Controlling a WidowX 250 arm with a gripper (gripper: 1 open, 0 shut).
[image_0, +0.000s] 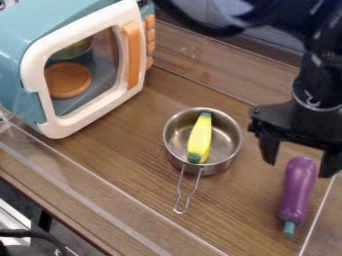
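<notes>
My gripper is open on the right side, its black fingers hanging just above a purple eggplant-like object that lies lengthwise on the wooden table. Left of it, a steel pot with a wire handle holds a yellow object with green ends.
A blue toy microwave with an orange plate inside stands at the upper left. Bare table lies in front of it and behind the pot. A wall edge runs along the back.
</notes>
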